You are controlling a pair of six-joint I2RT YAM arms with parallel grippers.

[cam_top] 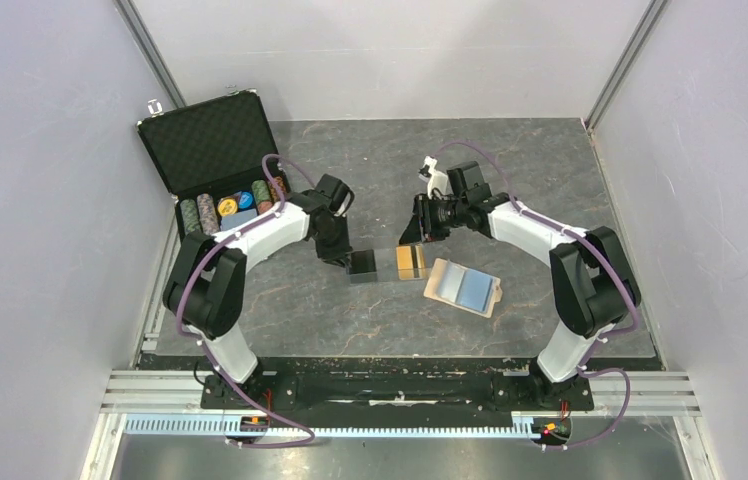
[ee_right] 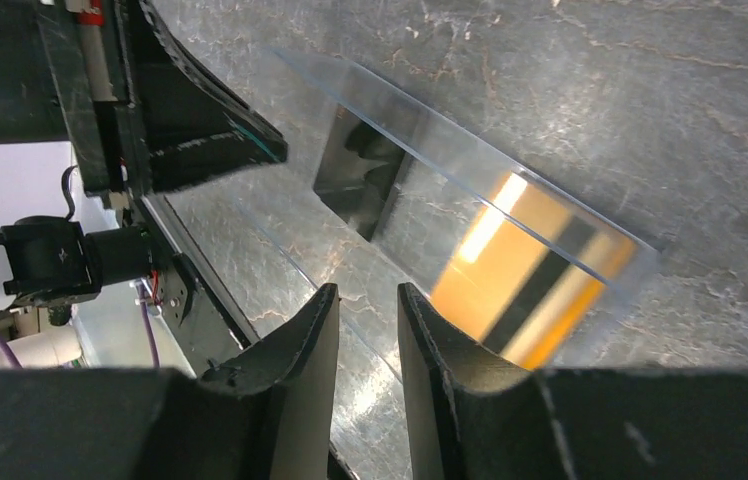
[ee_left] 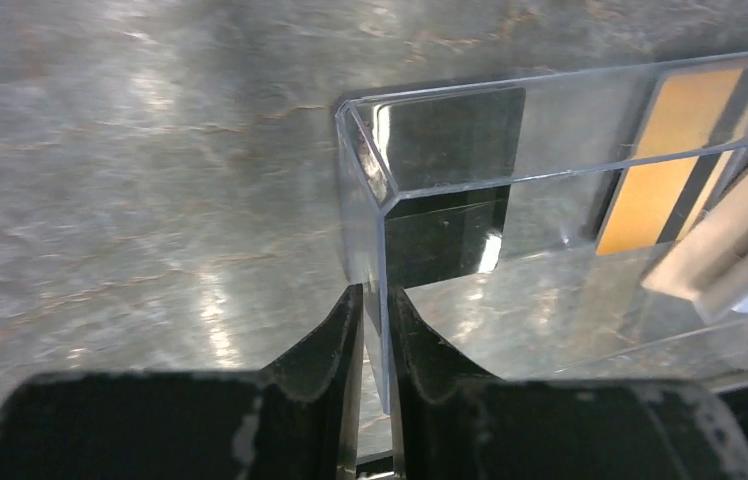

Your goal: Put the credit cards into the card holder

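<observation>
My left gripper is shut on the end wall of a clear plastic card holder, which holds a dark card and, farther along, a yellow card with a black stripe. My right gripper hangs just above the holder's other end, near the yellow card, its fingers part open with nothing visible between them. A beige board with pale and blue cards lies right of the holder in the top view.
An open black case with chips stands at the back left. The back middle and front left of the grey table are clear.
</observation>
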